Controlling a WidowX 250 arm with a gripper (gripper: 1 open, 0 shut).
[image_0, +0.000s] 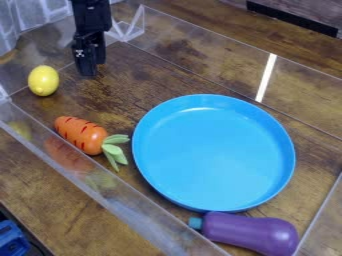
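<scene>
My black gripper (91, 52) reaches down at the upper left, its fingers apart with nothing seen between them, just behind and right of a yellow egg-shaped toy (44, 80). An orange toy carrot (83, 133) with green leaves lies nearer the front. A large blue plate (214, 153) takes up the centre right, and a purple toy eggplant (253, 234) with a teal end lies in front of it.
Clear low walls (30, 140) edge the wooden surface. The middle, between gripper and plate, and the back right are free. A blue object (11, 242) sits outside the wall at the bottom left.
</scene>
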